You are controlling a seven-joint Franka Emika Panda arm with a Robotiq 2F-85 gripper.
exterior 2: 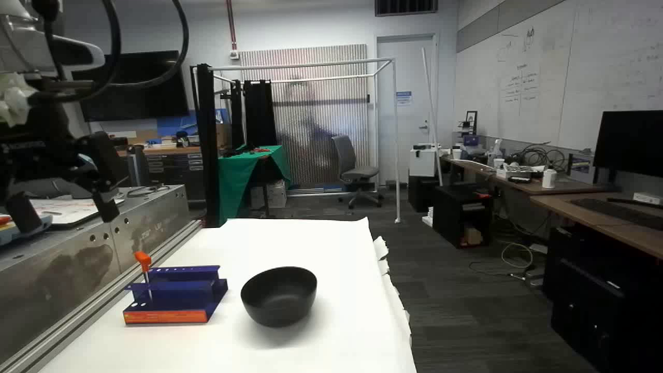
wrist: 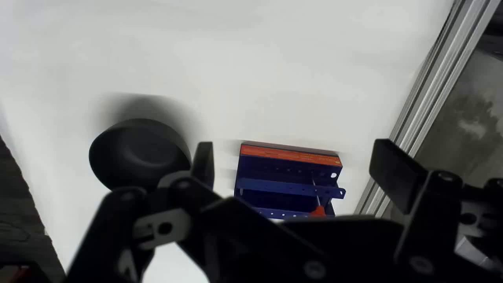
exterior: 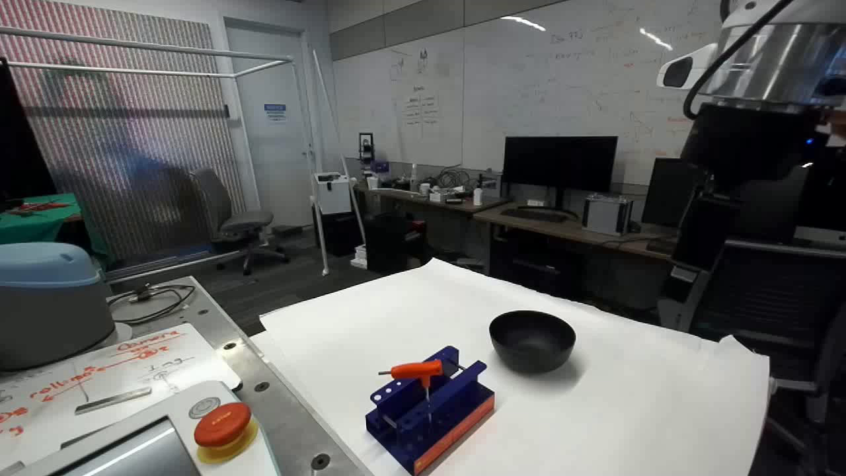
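Observation:
An orange-handled T-shaped driver (exterior: 417,369) stands upright in a dark blue metal rack (exterior: 405,423) with an orange front strip, on the white-covered table. In exterior view 2 its handle (exterior 2: 143,258) rises above the rack's left side. To the right of the rack sits an empty black bowl (exterior 2: 279,297). My gripper is wide open above the table, nothing between its fingers. Below the gap lies the rack (wrist: 284,184); the driver's handle (wrist: 318,212) is partly hidden behind the gripper body. The bowl (wrist: 141,153) shows left of the left finger, partly covered by it.
The white table cover (exterior: 634,396) is bare around the bowl and rack. Along one side runs a metal rail (wrist: 434,89) beside the robot's base bench (exterior 2: 81,261). A red emergency stop button (exterior: 223,424) sits on a control panel on that bench.

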